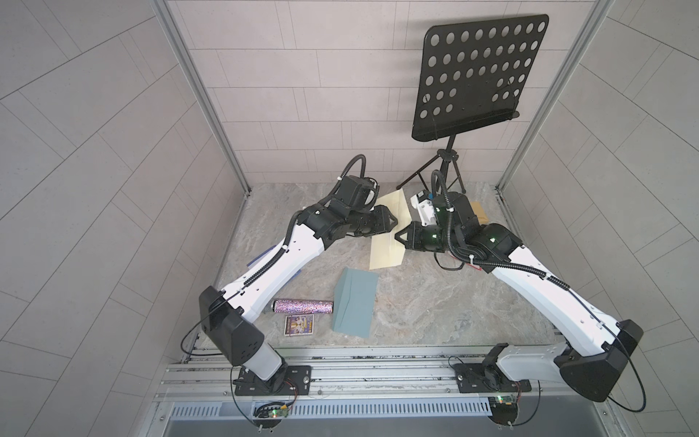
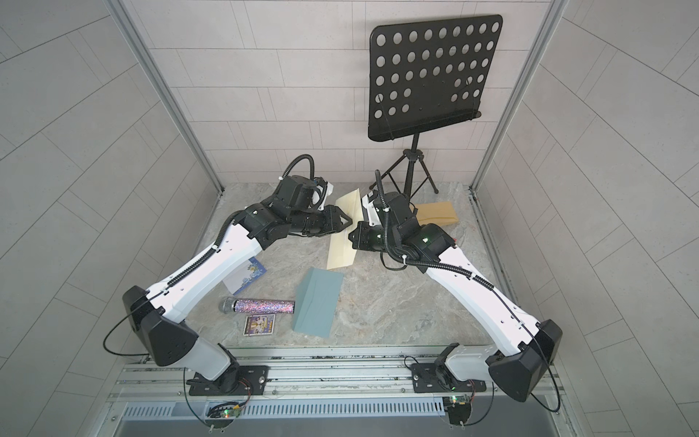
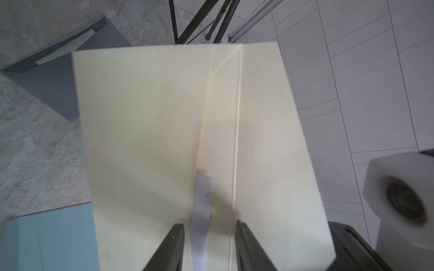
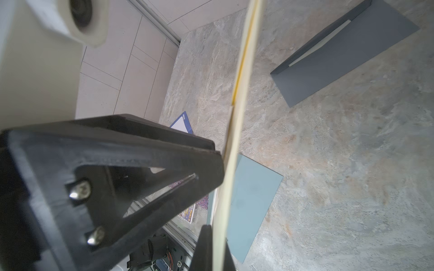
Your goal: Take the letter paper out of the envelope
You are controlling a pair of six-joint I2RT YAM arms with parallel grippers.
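Observation:
A cream envelope [image 3: 144, 135] stands up in the air between the two arms, its flap unfolded to one side. My right gripper is shut on its edge, one finger on either side. A narrow greyish strip [image 3: 200, 212] shows along the fold; whether it is the letter paper cannot be told. My left gripper faces the fold, its fingers partly apart, with the strip and fold between them in view. No contact with the paper can be made out. In the top left view, the envelope [image 1: 387, 251] is partly covered by both grippers.
On the table lie a teal envelope [image 1: 355, 302], a glittery microphone [image 2: 263, 306], a small card [image 2: 259, 325] and a blue-white booklet [image 2: 244, 276]. A grey envelope [image 4: 343, 58] with pale paper inside and a tan envelope [image 2: 437, 213] lie farther off. A music stand [image 1: 477, 80] rises behind.

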